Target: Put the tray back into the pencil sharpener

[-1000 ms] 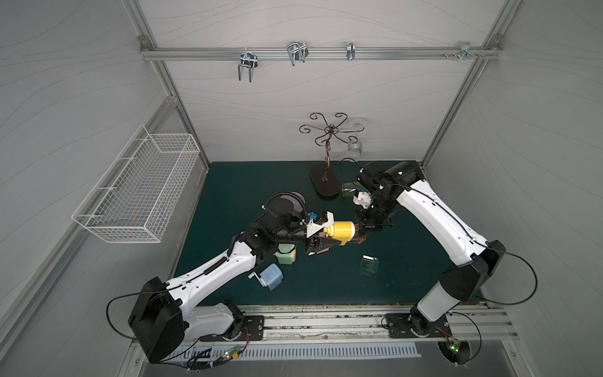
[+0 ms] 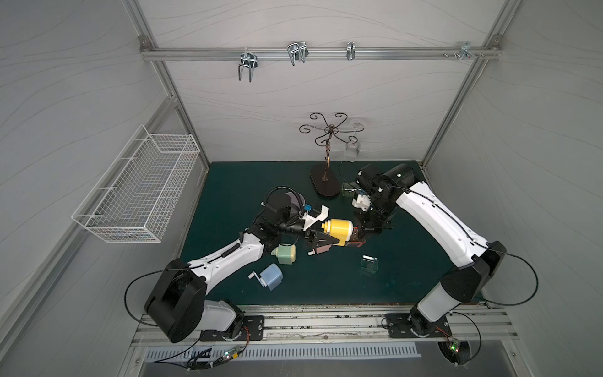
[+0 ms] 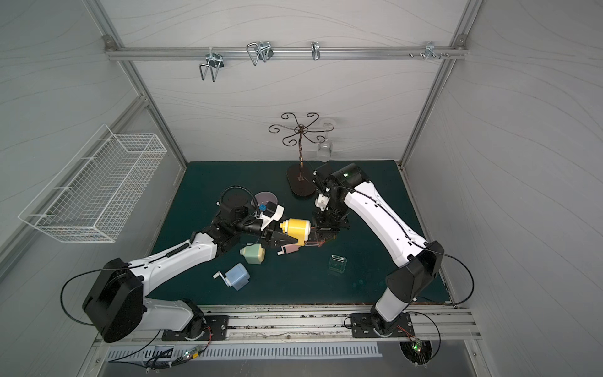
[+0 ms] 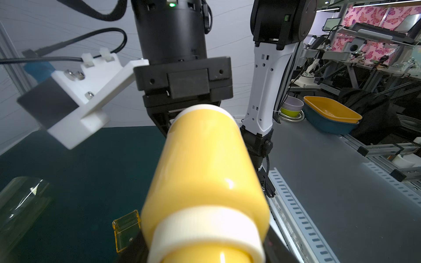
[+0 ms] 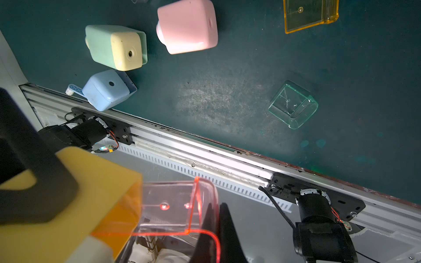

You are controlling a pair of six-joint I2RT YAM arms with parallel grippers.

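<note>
The yellow pencil sharpener (image 2: 339, 230) is in the air mid-workspace, with my left gripper (image 2: 321, 237) shut on it; its body fills the middle of the left wrist view. A clear tray with red edges (image 5: 175, 206) shows low in the right wrist view, its near wall at the fingers of my right gripper, which is shut on that thin wall. The tray's far end overlaps the open end of the sharpener (image 5: 105, 188). How deep it sits inside, and whether it is lined up, I cannot tell.
Green (image 5: 127, 50), pink (image 5: 188, 26) and blue (image 5: 109, 89) sharpeners stand on the table. A clear green tray (image 5: 293, 105) and an orange tray (image 5: 311, 11) lie loose. Behind the arms is a dark metal stand (image 2: 325, 179). The front right table is mostly clear.
Over the last second the sharpener moved slightly left. The left arm's elbow rose and shifted inward. The right gripper moved slightly toward the front and left.
</note>
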